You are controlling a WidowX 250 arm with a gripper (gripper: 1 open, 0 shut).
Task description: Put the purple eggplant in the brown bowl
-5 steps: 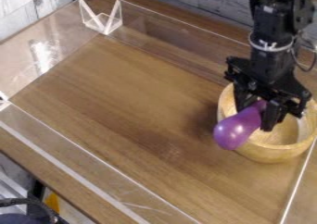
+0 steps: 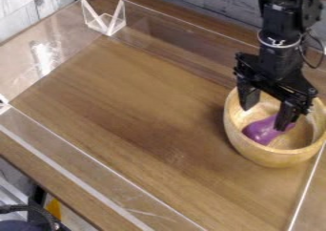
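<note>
Inside the brown bowl (image 2: 272,157), at the right of the wooden table, lies the purple eggplant (image 2: 262,131). Part of the eggplant is covered by the black fingers above it. My gripper (image 2: 270,111) hangs over the bowl with its two fingers spread apart, one on each side of the eggplant's upper area. Nothing appears clamped between them, and the fingertips reach down to about the bowl's rim.
A clear plastic V-shaped piece (image 2: 106,18) stands at the back left. Clear plastic walls border the table at the left and back. The middle of the wooden table (image 2: 121,106) is bare.
The eggplant was held by the gripper, sticking out over the bowl's near left rim. It now lies down in the bowl, and the fingers have spread apart.
</note>
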